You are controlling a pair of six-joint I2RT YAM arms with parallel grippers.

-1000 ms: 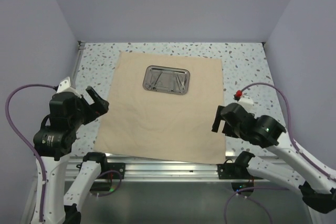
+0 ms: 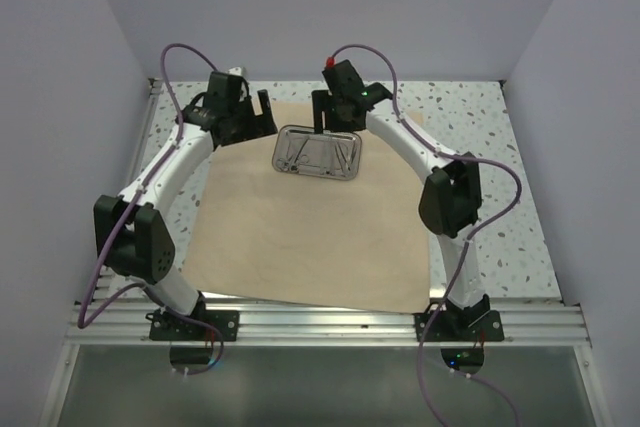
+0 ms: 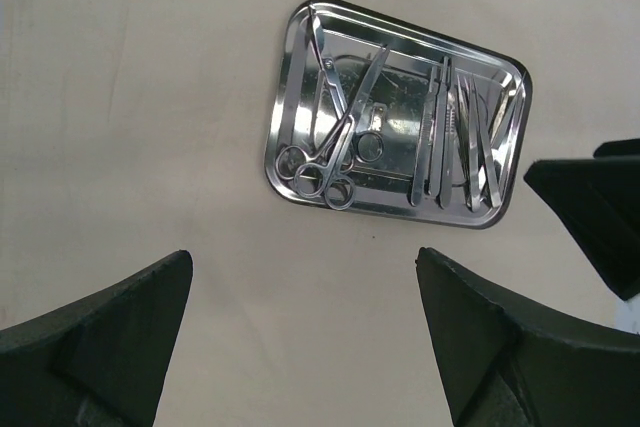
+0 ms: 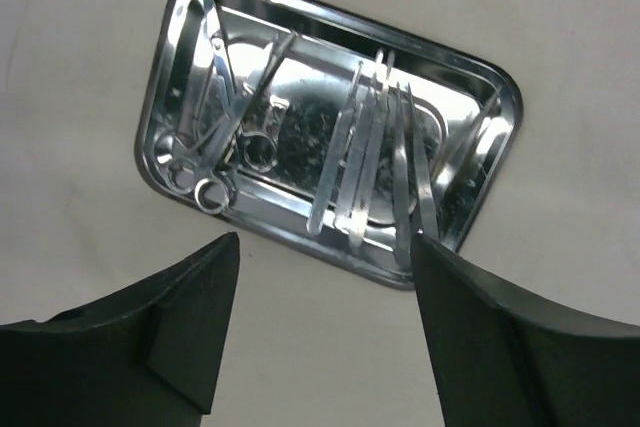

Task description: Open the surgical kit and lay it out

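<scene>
A steel tray [image 2: 315, 173] [image 3: 400, 207] [image 4: 300, 237] holds scissors-like ring-handled instruments [image 3: 340, 127] [image 4: 238, 112] on its left and several slim tweezers or handles [image 3: 438, 137] [image 4: 368, 172] on its right. My left gripper [image 2: 262, 112] is open, empty, just left of the tray. My right gripper [image 2: 320, 115] is over the tray's back part, its fingers apart with nothing seen between them. Dark parts of the right gripper show at the right of the left wrist view.
The tray lies on a beige cloth [image 2: 300, 237] over a speckled board [image 2: 470, 127]. The cloth's front half is clear. Side and back walls bound the area.
Both arms have moved from the front corners toward the back centre, the left one to beside the tray, the right one over it. The tray lies in the same place.
</scene>
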